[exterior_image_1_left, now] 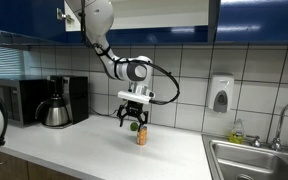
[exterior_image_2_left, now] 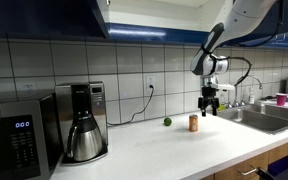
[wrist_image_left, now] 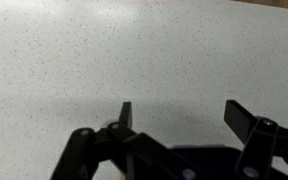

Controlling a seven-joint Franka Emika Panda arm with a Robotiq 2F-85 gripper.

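Observation:
An orange can-like item (exterior_image_1_left: 142,137) stands upright on the white counter, and exterior view 2 shows the same orange item (exterior_image_2_left: 193,123) too. Near it is a small round green object (exterior_image_1_left: 134,126), also seen as a green object (exterior_image_2_left: 167,121) by the back wall. My gripper (exterior_image_1_left: 131,122) hangs above the counter, pointing down, apart from both things. In the wrist view the open gripper has its fingers wide apart, with only bare speckled counter between them. A sliver of orange shows at the bottom edge there, mostly hidden behind the gripper.
A coffee maker with a steel jug (exterior_image_2_left: 85,135) and a dark microwave (exterior_image_2_left: 14,130) occupy one end of the counter. At the other end lie the sink (exterior_image_1_left: 239,160) and a yellow-green soap bottle (exterior_image_1_left: 238,131). Broad counter space (exterior_image_2_left: 149,150) is clear.

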